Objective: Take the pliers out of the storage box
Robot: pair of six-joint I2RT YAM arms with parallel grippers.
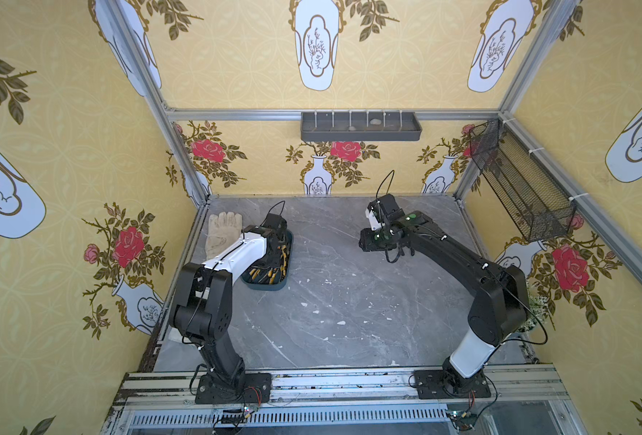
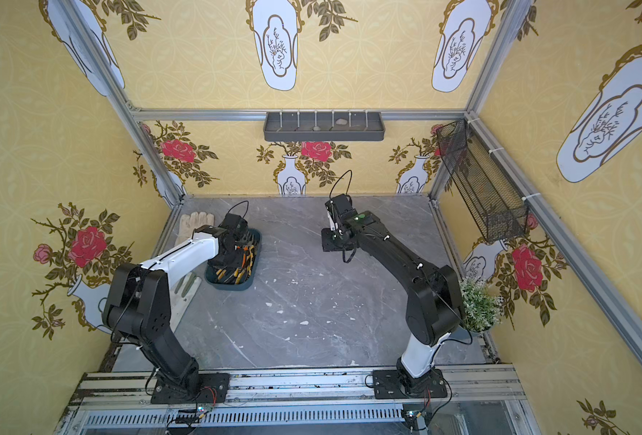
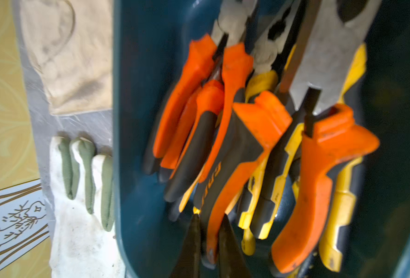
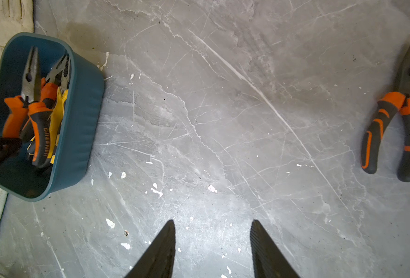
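Note:
In the left wrist view my left gripper is shut on the lower end of one handle of the orange-and-black pliers. Their other handle hangs free to the right. Seen from the right wrist, these pliers stand nose up over the blue storage box, tilted. Other orange pliers and yellow-and-black pliers lie underneath inside the box. My right gripper is open above bare table, with nothing between its fingers.
Loose orange-and-black pliers lie on the table at the right. Pale gloves are beside the box on the left. Between box and loose pliers the grey tabletop is clear. A potted plant stands at the right edge.

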